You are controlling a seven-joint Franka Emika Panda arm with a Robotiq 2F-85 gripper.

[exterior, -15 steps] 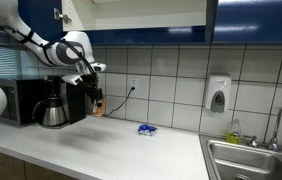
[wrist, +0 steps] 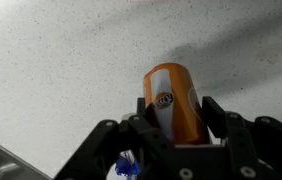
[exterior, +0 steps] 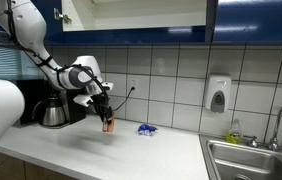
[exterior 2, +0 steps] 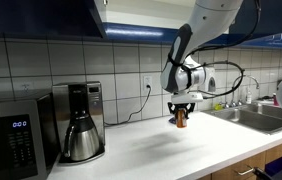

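An orange bottle or can with a small logo [wrist: 171, 97] sits between the black fingers of my gripper, which is shut on it. In exterior view 1 the orange container [exterior: 109, 125] hangs upright below the gripper [exterior: 106, 110], close over the white counter [exterior: 121, 150]. Exterior view 2 has the same container [exterior 2: 181, 119] under the arm, toward the right. Its base does not touch the counter.
A blue packet [exterior: 147, 129] lies on the counter near the wall. At one end stand a steel carafe coffee maker [exterior 2: 82, 125] and a microwave [exterior 2: 15, 138]; at the other is a sink [exterior: 246, 160]. The counter's middle is clear.
My gripper has come down toward the counter and slightly to the right in exterior view 1, carrying the orange container. The blue packet has stayed put.
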